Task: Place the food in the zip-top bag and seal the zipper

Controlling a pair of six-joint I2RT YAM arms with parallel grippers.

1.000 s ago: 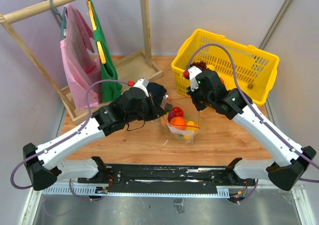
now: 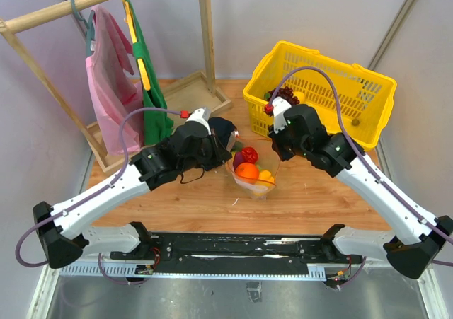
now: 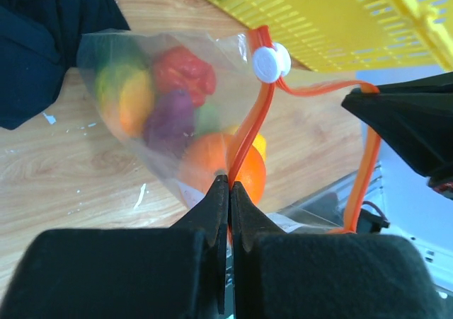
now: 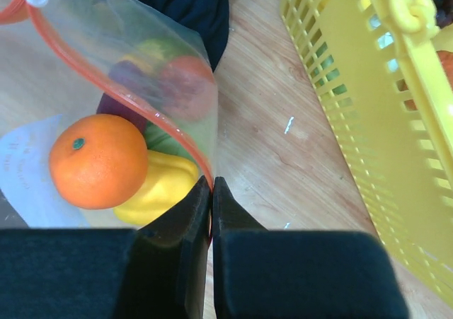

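The clear zip bag (image 2: pixel 255 181) with orange zipper strip holds an orange (image 4: pixel 95 160), a yellow pepper (image 4: pixel 159 192), a red tomato or pepper (image 3: pixel 184 71) and purple and green items. Its white slider (image 3: pixel 269 64) is at one end of the strip. My left gripper is shut on one side of the orange strip, and my right gripper is shut on the other side, the bag mouth spread between them.
A yellow basket (image 2: pixel 318 93) with grapes and other food stands at back right, close to my right gripper. Dark cloth (image 3: pixel 35 50) lies behind the bag. A rack with clothes on hangers is at left.
Both grippers and the bag's mouth have shifted slightly in the top view; my right arm has edged rightward and lower. The food in the bag has shifted a little.
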